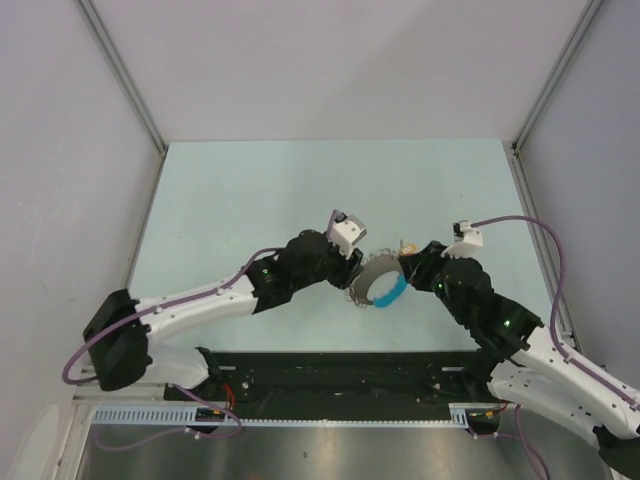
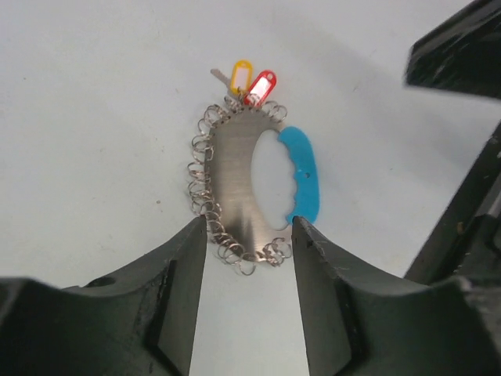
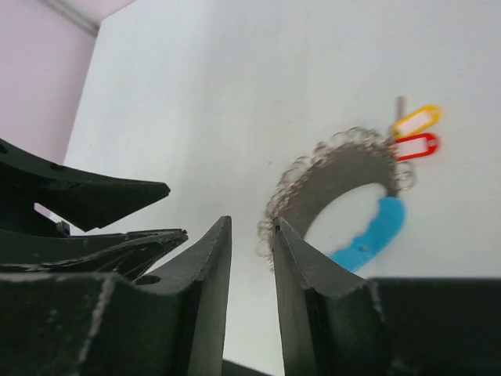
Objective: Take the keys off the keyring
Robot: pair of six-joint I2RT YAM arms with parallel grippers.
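Note:
The keyring [image 1: 372,272], a grey plate edged with metal rings and carrying a blue strip [image 2: 304,172], lies flat on the pale board. At its upper end in the left wrist view are a silver key, a yellow tag [image 2: 241,77] and a red tag [image 2: 259,88]; the same tags show at upper right in the right wrist view. My left gripper is open above it with nothing between its fingers. My right gripper is beside it on the right, its fingertips slightly apart, nothing visible between them.
The pale board [image 1: 230,200] is clear at the back and sides. The two grippers are close together over the middle. A dark front edge [image 1: 330,380] runs below the board, with walls on the sides and back.

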